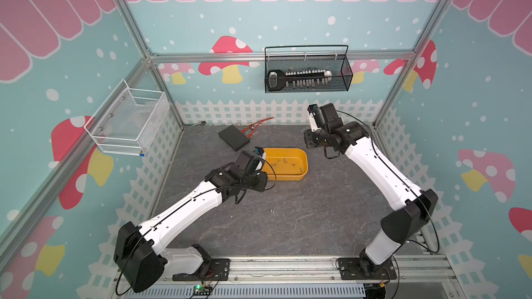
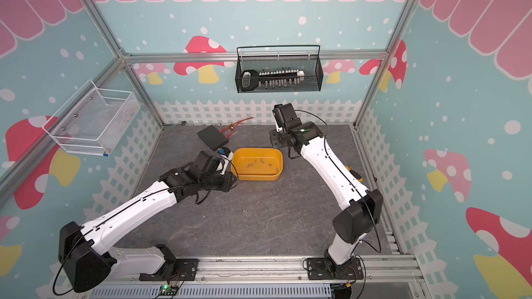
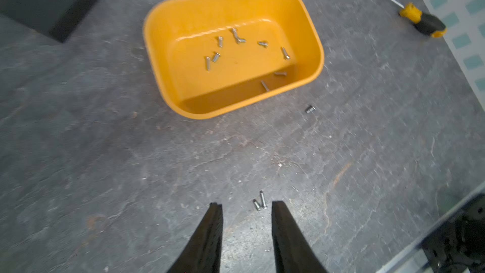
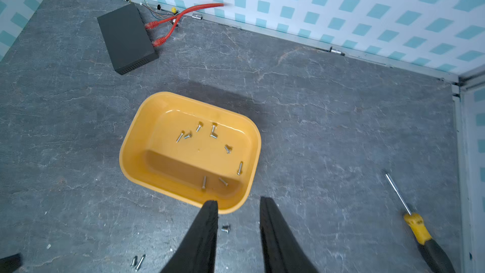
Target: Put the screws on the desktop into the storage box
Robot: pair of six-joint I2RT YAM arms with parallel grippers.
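Observation:
The orange storage box (image 4: 190, 157) holds several small screws. Screws lie loose on the desktop in front of it: one near its front right (image 4: 225, 228) and a pair (image 3: 260, 200) farther forward. My left gripper hangs above the desk at the box's left front, fingers apart, nothing seen between them. My right gripper is raised high to the box's right, also open, with nothing seen between its fingers.
A dark device (image 4: 126, 40) with red cables sits at the back left. A yellow-black screwdriver (image 4: 419, 230) lies at the right. Wire baskets (image 1: 307, 72) hang on the back and left walls. The desk's back right is clear.

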